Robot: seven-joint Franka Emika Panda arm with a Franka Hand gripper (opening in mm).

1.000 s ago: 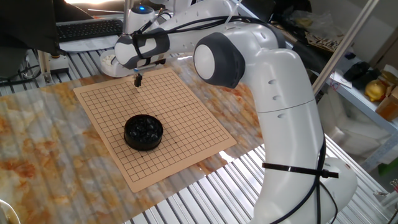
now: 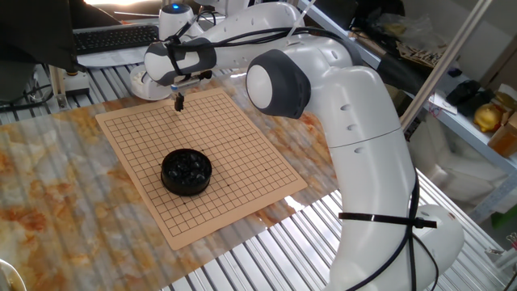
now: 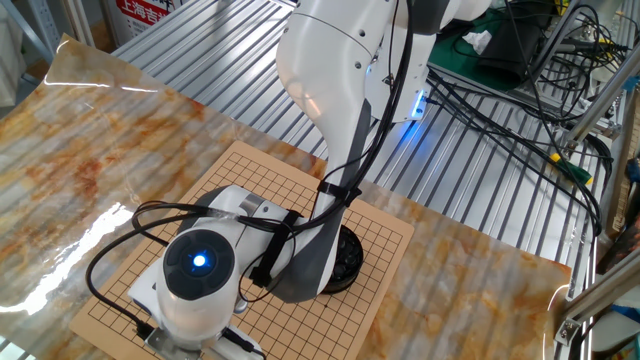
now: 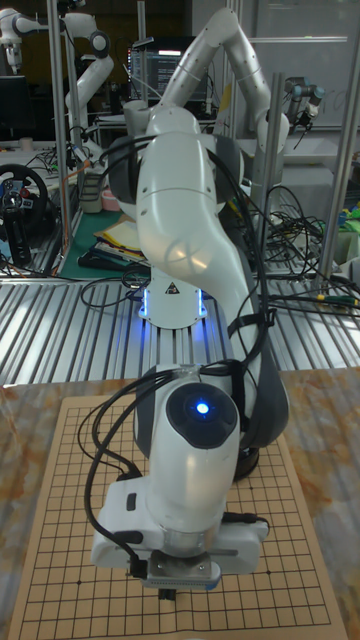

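A tan Go board [image 2: 242,170] with a black grid lies on the table. On it stands a round black bowl [image 2: 187,171] holding several dark stones; in exterior view 2 the arm partly covers this bowl [image 3: 347,262]. My gripper [image 2: 179,103] hangs above the far end of the board, well away from the bowl, its dark fingers pointing down. In exterior view 3 the gripper [image 4: 167,593] shows only small dark tips below the hand, and whether anything sits between them is too small to tell.
Close behind the gripper, a white round container [image 2: 149,86] stands just past the board's far edge. A keyboard [image 2: 115,38] lies farther back. The marbled table cover [image 2: 69,186] left of the board is bare.
Over the last second the arm has shifted slightly left in exterior view 1. The gripper tips have barely moved; board and bowl stay put.
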